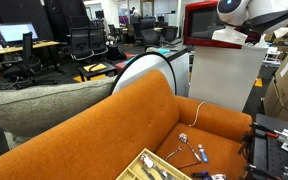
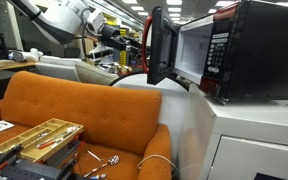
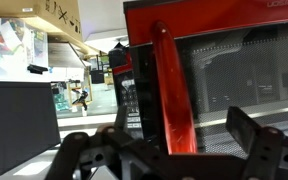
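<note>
A microwave [image 2: 254, 50] with a black body stands with its door [image 2: 162, 45] swung open, showing the pale inside. The door's red handle [image 3: 174, 90] runs upright through the middle of the wrist view. My gripper is open, one finger to either side of the handle in that view; whether the handle lies between the fingertips in depth, I cannot tell. In exterior view 2 the gripper [image 2: 132, 45] is close to the door's handle side, reaching in from the left. Exterior view 1 shows the arm [image 1: 246, 20] partly covering the microwave [image 1: 203, 22].
Under the microwave is a light cabinet [image 2: 249, 135]. An orange sofa [image 2: 84, 100] lies below the arm, holding a wooden tray [image 2: 46, 139] and several loose utensils. Free air lies above the sofa's middle.
</note>
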